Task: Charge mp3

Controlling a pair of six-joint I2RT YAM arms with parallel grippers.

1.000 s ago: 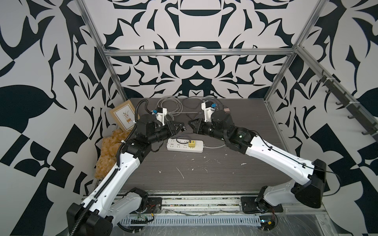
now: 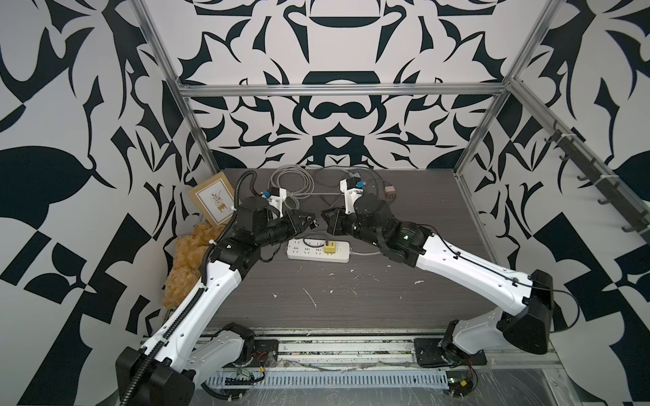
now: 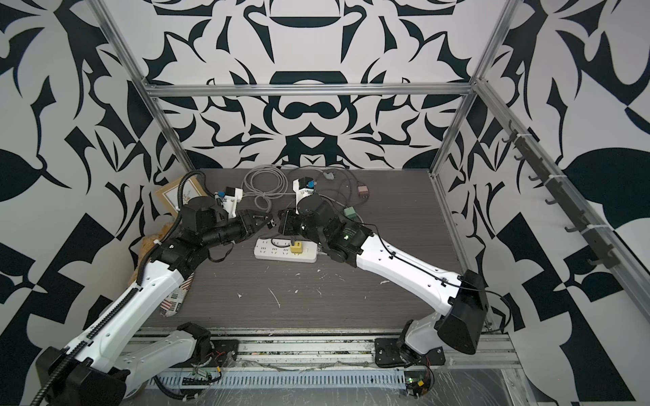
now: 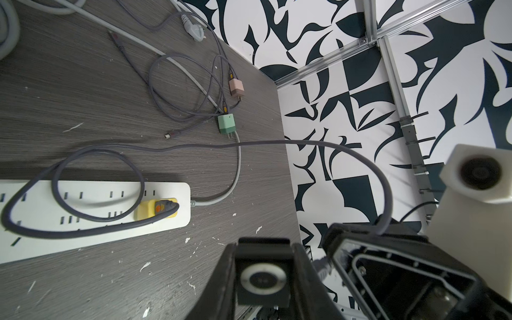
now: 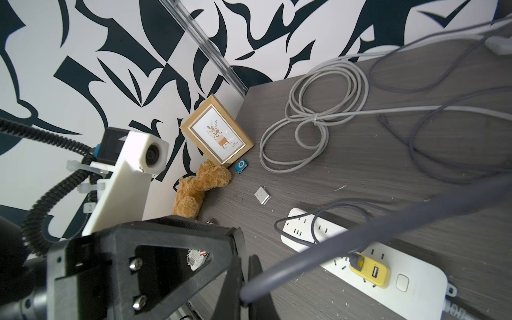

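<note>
A small dark square mp3 player with a grey control ring (image 4: 263, 279) sits between the fingers of my left gripper (image 2: 313, 221), which is shut on it. A grey charging cable (image 4: 298, 142) rises from the yellow charger (image 5: 371, 271) plugged into the white power strip (image 2: 298, 250). In the right wrist view this cable ends at my right gripper, shut on it. A grey plug end (image 4: 321, 266) pokes out of the right gripper towards the player. The two grippers face each other closely above the strip, with a small gap between plug and player.
More cables with a green plug (image 4: 226, 123) and a pink plug (image 4: 236, 87) lie at the back right. A white coiled cord (image 5: 325, 114), a picture frame (image 5: 217, 131), a furry toy (image 5: 196, 189), a blue player (image 5: 241, 166) and a silver one (image 5: 262, 195) lie leftward. The front table is clear but for a striped case at the left and a few small white scraps.
My right gripper has shifted slightly left towards the left gripper and a little lower. The left arm has stayed nearly still.
</note>
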